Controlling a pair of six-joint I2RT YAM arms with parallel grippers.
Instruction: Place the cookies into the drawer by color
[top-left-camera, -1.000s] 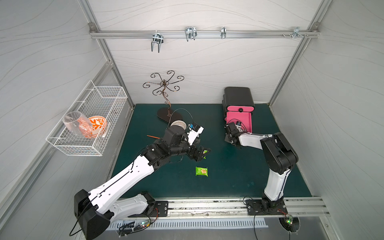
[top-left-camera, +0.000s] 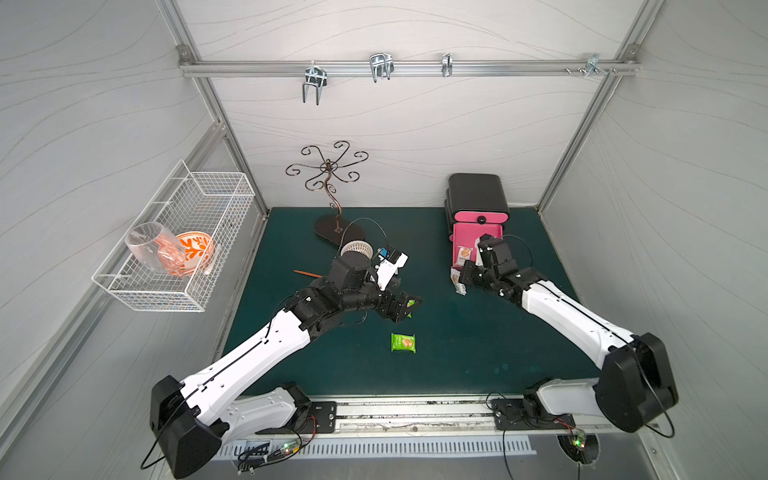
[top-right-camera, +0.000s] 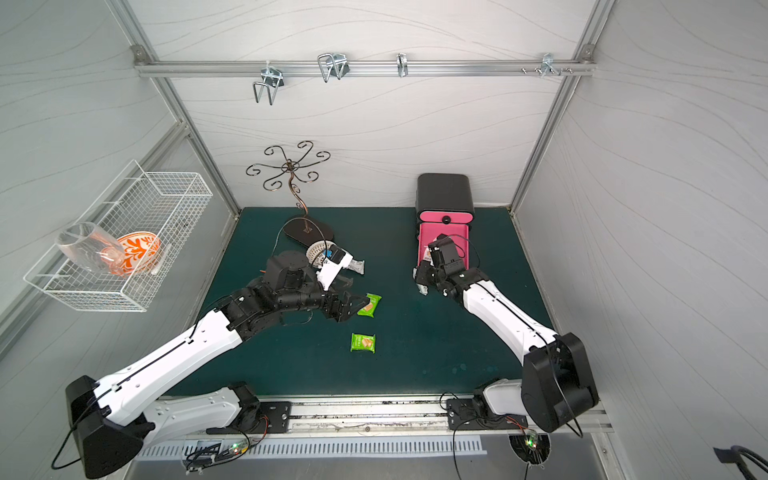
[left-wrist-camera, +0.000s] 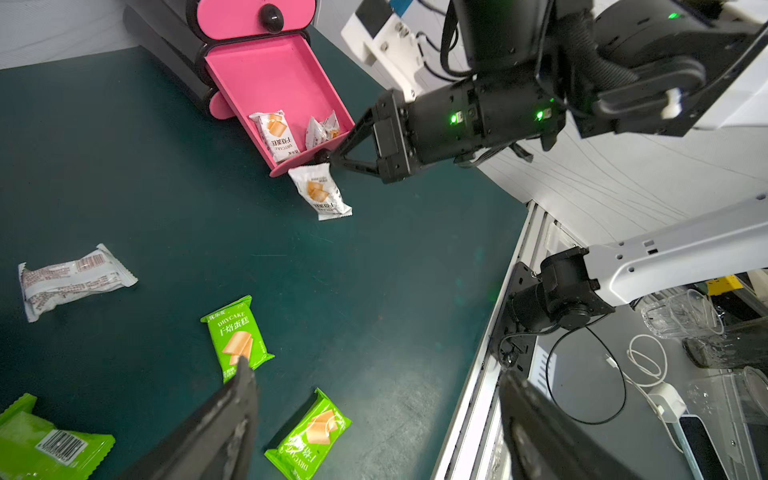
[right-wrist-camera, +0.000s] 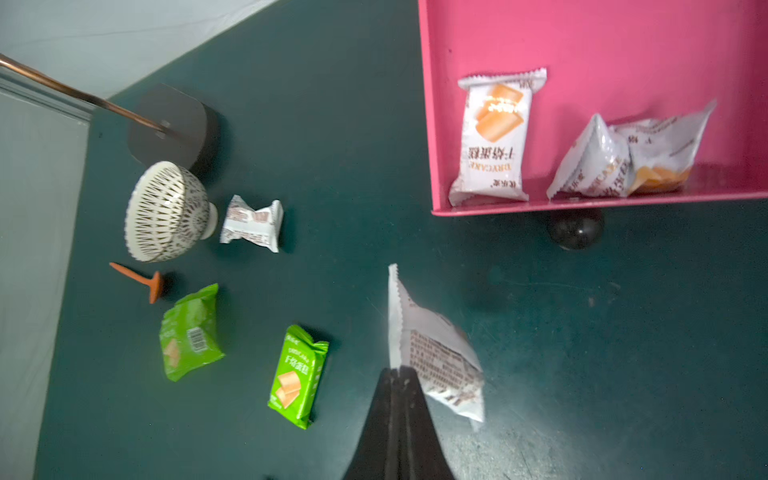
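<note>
The pink drawer is pulled out, with white cookie packs inside. Another white pack hangs by its edge from the tips of my right gripper, which is shut with its fingers together, above the table. A white pack lies at left in the left wrist view, near green packs. My left gripper hangs open over these green packs, nothing between its fingers.
A white woven cup, an orange tool and a metal stand stand or lie at left. A wire basket hangs on the left wall. The front middle of the table is mostly clear.
My right arm has swung outward and risen, its gripper now higher beside the drawer front, exposing the white packs there. The left arm stays in place.
</note>
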